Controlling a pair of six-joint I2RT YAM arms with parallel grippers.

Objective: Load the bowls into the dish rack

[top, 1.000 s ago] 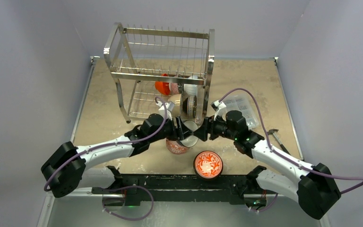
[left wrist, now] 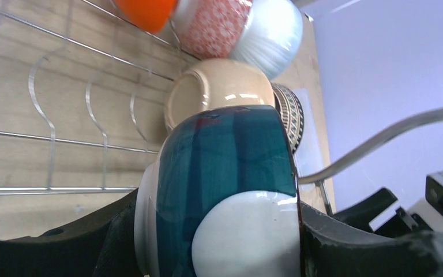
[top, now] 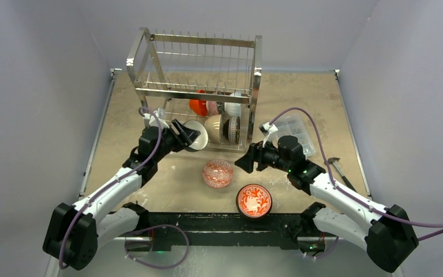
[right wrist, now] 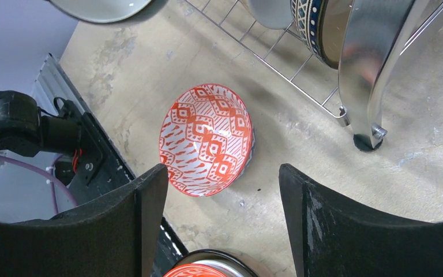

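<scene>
A bowl with a teal outside and a white inside (left wrist: 225,150) is gripped by my left gripper (top: 189,136), at the front of the dish rack (top: 202,97). In the left wrist view it covers the space between the fingers. My right gripper is open and empty, right of a red-and-white patterned bowl (right wrist: 206,138) lying on the table. Nearer the front edge sits an orange-flowered bowl (top: 254,201) with a dark rim. Inside the rack's lower tier stand a beige bowl (left wrist: 225,86), a dark patterned bowl (top: 231,130), an orange bowl (top: 197,105), a pink one (left wrist: 216,26) and a white one (left wrist: 271,34).
On the lower tier, the wire slots (left wrist: 86,115) left of the beige bowl are empty. A clear plastic tray (top: 297,133) lies behind the right arm, and a hammer (top: 340,173) rests at far right. The rack's metal side leg (right wrist: 375,75) stands close to the right gripper.
The left gripper has carried the teal-and-white bowl away from the right gripper, leftward and back to the rack, uncovering the red patterned bowl. The right arm has barely moved.
</scene>
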